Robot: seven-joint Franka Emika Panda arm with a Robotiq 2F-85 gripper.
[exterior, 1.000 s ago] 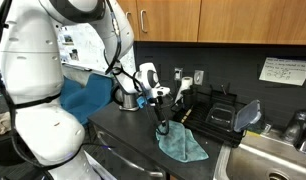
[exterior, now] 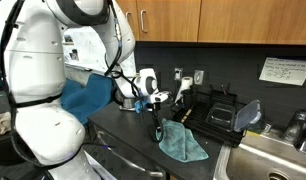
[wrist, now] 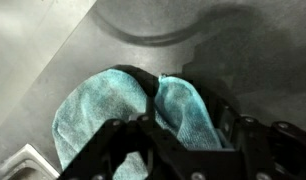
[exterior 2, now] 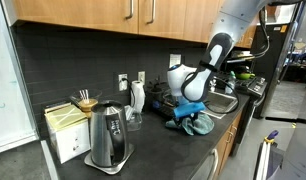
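A teal cloth (exterior: 183, 145) lies rumpled on the dark counter, left of the sink. In the wrist view the cloth (wrist: 98, 115) spreads over the lower left, and a raised fold of it reaches up between the fingers. My gripper points down at the cloth's edge, its dark fingertips apart on either side of that fold. From the second exterior view the cloth (exterior 2: 201, 124) shows beneath the white wrist housing. Whether the fingers touch the fold cannot be told.
A black dish rack (exterior: 218, 115) stands behind the cloth, and the steel sink (exterior: 255, 160) is to its right. A kettle (exterior 2: 109, 135) and a utensil holder stand farther along the counter. Bare counter (exterior 2: 158, 145) lies in front of the kettle's right side.
The arm has shifted only slightly, with the gripper staying at the cloth's left edge. The cloth lies in nearly the same place.
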